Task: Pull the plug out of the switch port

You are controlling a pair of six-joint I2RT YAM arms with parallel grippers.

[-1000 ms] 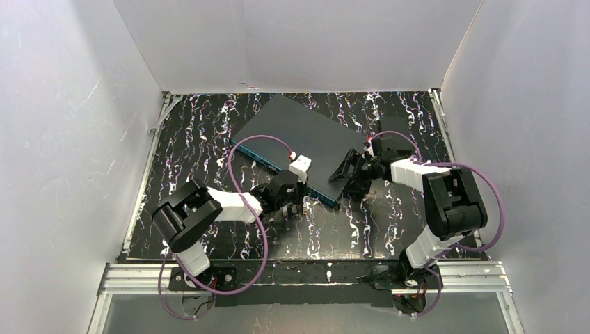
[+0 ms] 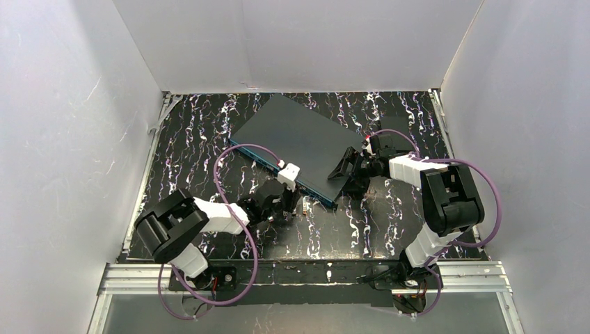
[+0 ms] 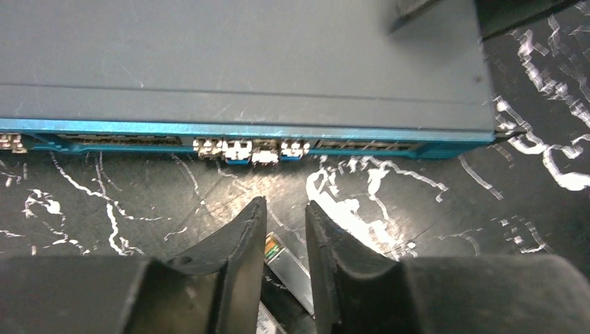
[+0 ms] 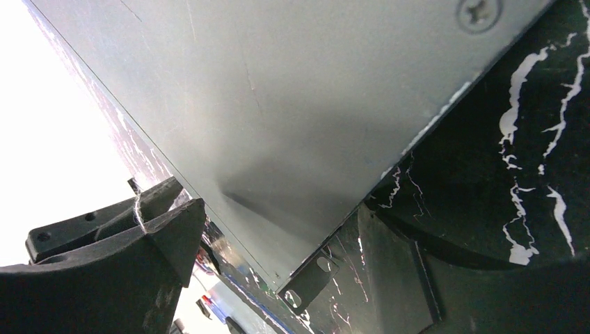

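The dark grey switch (image 2: 296, 136) lies aslant on the marbled table. In the left wrist view its blue front edge (image 3: 445, 149) runs across the picture. A cluster of small metal plugs (image 3: 266, 152) sits in its ports near the middle, with another plug (image 3: 10, 142) at the far left. My left gripper is part open in front of that cluster, a narrow gap between its fingers, nothing held and no plug touched. My right gripper stands open, its two fingers on either side of the switch's right corner; whether they touch it I cannot tell.
Loose metal modules (image 3: 291, 271) lie on the table beyond the gap of my left fingers. A small piece (image 2: 304, 207) rests before the switch's front. Table to the left is clear. Purple hoses (image 2: 254, 261) loop beside both arms.
My left gripper has drawn back a little from the switch's front, toward the front left. The switch has shifted very slightly left. My right arm has hardly moved.
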